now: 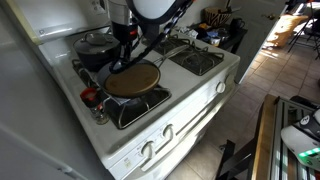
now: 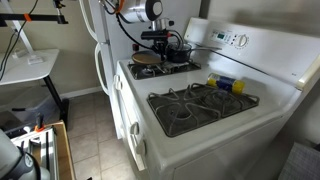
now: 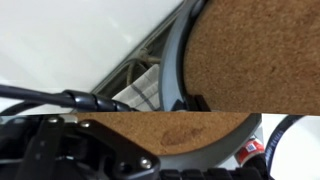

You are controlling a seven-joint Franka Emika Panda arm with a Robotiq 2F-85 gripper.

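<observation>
A round pan [image 1: 133, 80] with a brown inside and dark rim sits over the front left burner of the white stove. In the wrist view its brown surface [image 3: 250, 55] and grey rim [image 3: 172, 75] fill much of the picture. My gripper [image 1: 120, 64] is low at the pan's back edge, its fingers shut. Dark gripper parts [image 3: 100, 155] cover the bottom of the wrist view. Whether the thin rim lies between the fingers does not show clearly. From the second exterior view, the pan [image 2: 145, 59] appears below the arm at the stove's far end.
A dark lidded pot [image 1: 97, 44] stands behind the pan. Small red-marked containers [image 1: 91, 98] are close to its left side. A yellow and blue item [image 2: 226, 83] lies at the stove's back. The nearer burner grates [image 2: 200, 105] are bare.
</observation>
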